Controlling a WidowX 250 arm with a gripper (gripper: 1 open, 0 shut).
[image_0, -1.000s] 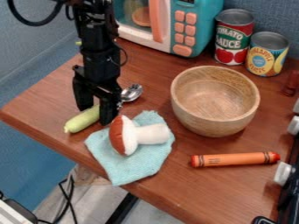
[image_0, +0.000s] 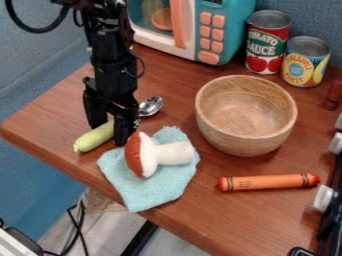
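Observation:
The black gripper (image_0: 110, 118) hangs low over the left side of the wooden table, its fingers straddling a pale yellow-green cucumber-like toy (image_0: 91, 139); whether they grip it cannot be told. Just right of it a light blue cloth (image_0: 147, 191) holds a toy mushroom (image_0: 160, 153) with red-brown cap and white stem. A metal spoon (image_0: 151, 105) lies behind, partly hidden by the gripper.
A wooden bowl (image_0: 245, 115) sits right of center. Behind stand a toy microwave (image_0: 187, 25), a tomato can (image_0: 266, 45) and a yellow can (image_0: 306, 63). An orange crayon (image_0: 267, 183) lies at the front right; black devices line the right edge.
The gripper has shifted slightly, still over the yellow-green toy. The other objects have not moved.

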